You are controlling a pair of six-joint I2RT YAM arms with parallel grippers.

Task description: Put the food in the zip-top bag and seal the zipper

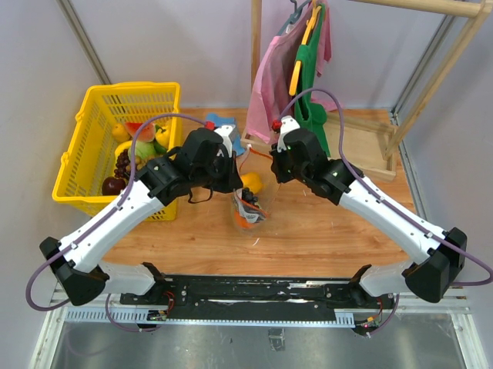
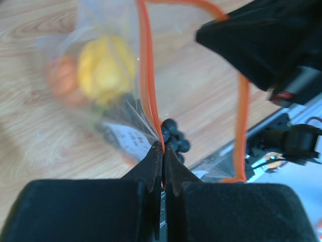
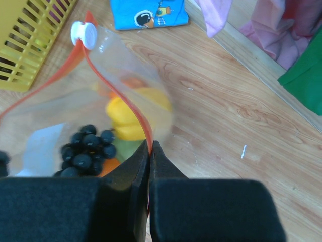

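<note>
The zip top bag (image 1: 254, 204) stands on the table with yellow food (image 1: 250, 183), dark grapes (image 3: 85, 156) and orange and green pieces inside. My left gripper (image 1: 233, 184) is shut on the bag's orange zipper edge (image 2: 148, 85), which runs between its fingertips in the left wrist view. My right gripper (image 1: 276, 165) is shut on the orange rim at the other side, visible running into its fingers in the right wrist view. A white slider (image 3: 83, 34) sits at one end of the zipper.
A yellow basket (image 1: 77, 154) of food stands at left. A blue cloth (image 3: 146, 14) lies behind the bag. A wooden rack (image 1: 427, 92) with hanging garments is at back right. The front table is clear.
</note>
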